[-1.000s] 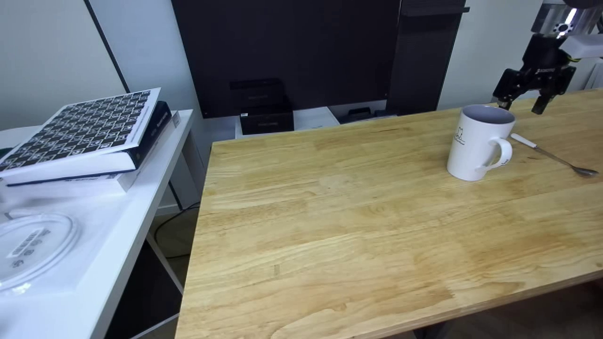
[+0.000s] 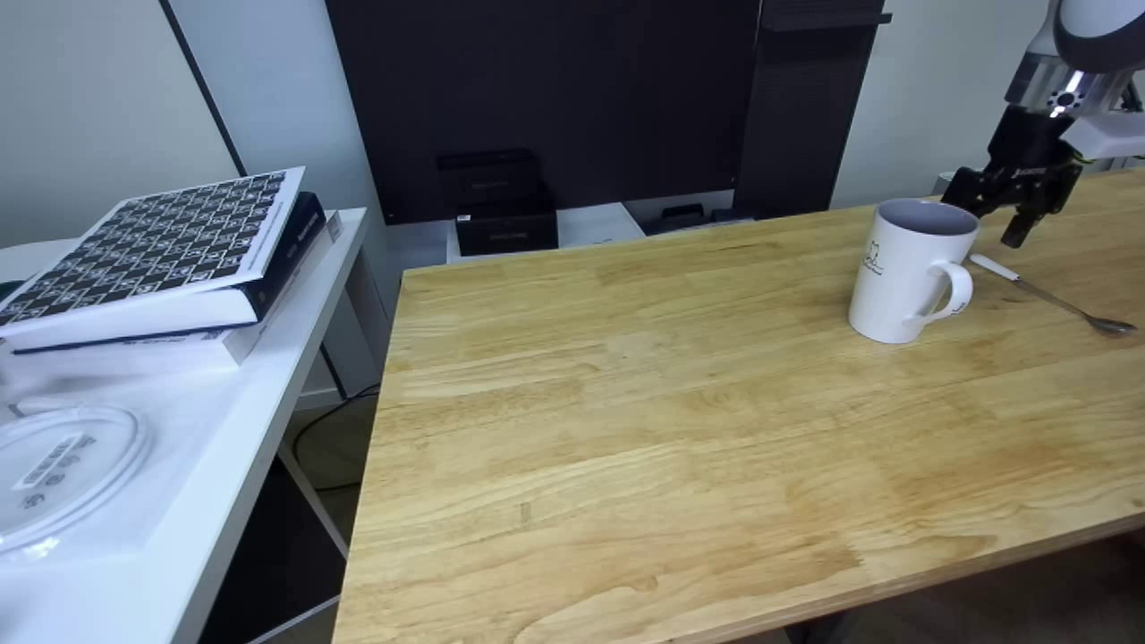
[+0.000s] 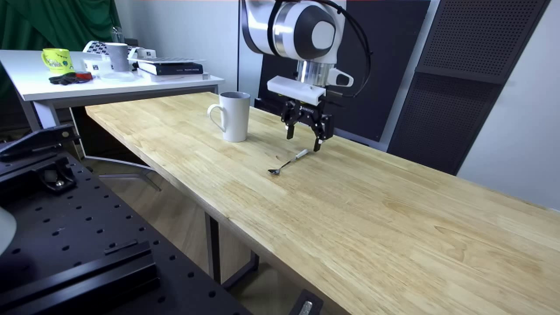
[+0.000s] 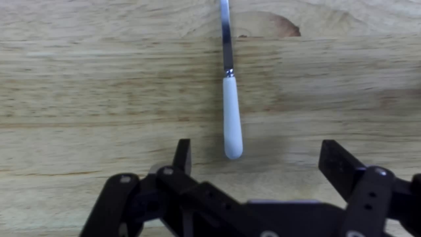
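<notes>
A spoon with a white handle [image 4: 233, 118] and a metal bowl [image 3: 274, 171] lies flat on the wooden table. Just above its handle end hovers my gripper [image 3: 303, 141], open and pointing down. In the wrist view the left fingertip [image 4: 182, 156] and the right one stand wide apart, and the spoon's handle end lies between their lines, nearer the left, touching neither. The white mug [image 2: 910, 274] with a grey inside stands upright close by; in exterior view 1 it hides part of the space beside the gripper.
Bare wooden table [image 2: 623, 429] stretches widely on both sides of the mug and spoon. A white side table [image 3: 105, 90] bears books [image 3: 170, 67], a yellow-green mug [image 3: 57, 60] and a grey cup [image 3: 118, 57]. A dark panel stands behind the table.
My gripper has come down towards the table and the spoon's handle, its fingers still open. The spoon and the mug have not moved.
</notes>
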